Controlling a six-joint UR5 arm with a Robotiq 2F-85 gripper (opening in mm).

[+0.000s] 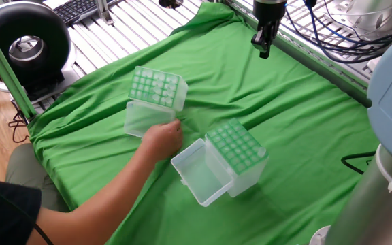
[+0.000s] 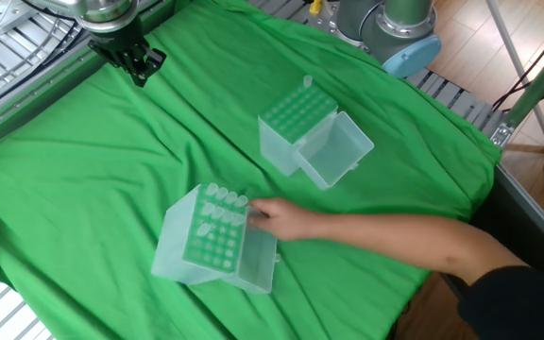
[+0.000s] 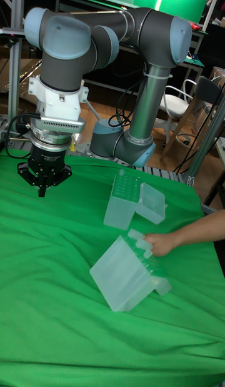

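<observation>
My gripper (image 1: 260, 51) hangs above the far right edge of the green cloth, well away from the boxes; nothing shows in it, but how its fingers stand is unclear. In exterior view 1, a translucent box with a green grid top (image 1: 237, 146) has its lid hanging open and one clear tube (image 1: 261, 152) at a corner. Farther left stands a second such box (image 2: 176, 247), its grid holding several clear tubes (image 2: 221, 210). A person's hand (image 1: 162, 139) is at this second box's open lid (image 1: 141, 117).
Green cloth (image 1: 101, 150) with wrinkles covers the table. The person's forearm (image 2: 395, 238) reaches across from one side. Between my gripper and the boxes the cloth is clear. Cables (image 1: 339, 47) lie beyond the table's edge.
</observation>
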